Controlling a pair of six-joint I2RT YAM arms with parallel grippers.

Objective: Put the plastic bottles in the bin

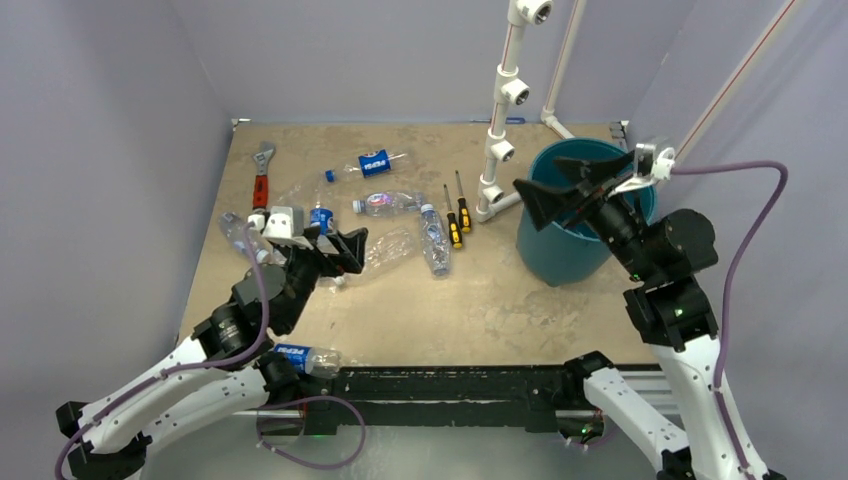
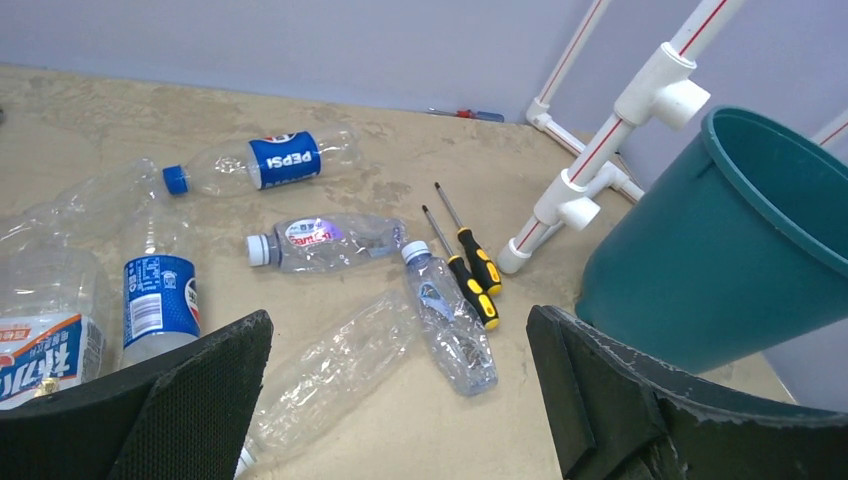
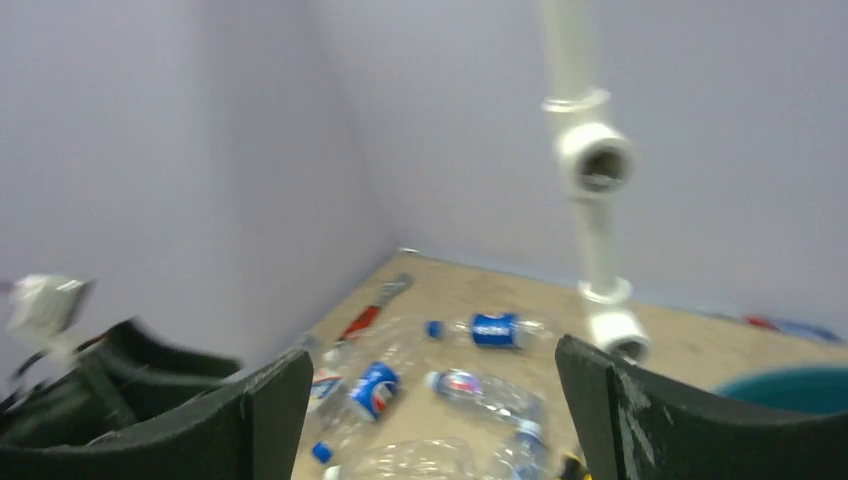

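Plastic bottles lie on the table, among them a Pepsi bottle (image 2: 285, 160), a small bottle (image 2: 335, 240), a water bottle (image 2: 445, 320), a clear crumpled bottle (image 2: 345, 370) and a blue-label bottle (image 2: 160, 300); another (image 1: 308, 360) lies at the front edge. The teal bin (image 1: 560, 255) stands at the right. My left gripper (image 1: 340, 250) is open over the left bottles, nothing between its fingers. My right gripper (image 1: 565, 185) is open above the bin, nothing visible between its fingers; the right wrist view is blurred.
A wrench (image 1: 261, 185) lies at the back left, two screwdrivers (image 1: 454, 232) beside the bottles. A white pipe stand (image 1: 499, 120) rises left of the bin. The front middle of the table (image 1: 460, 320) is clear.
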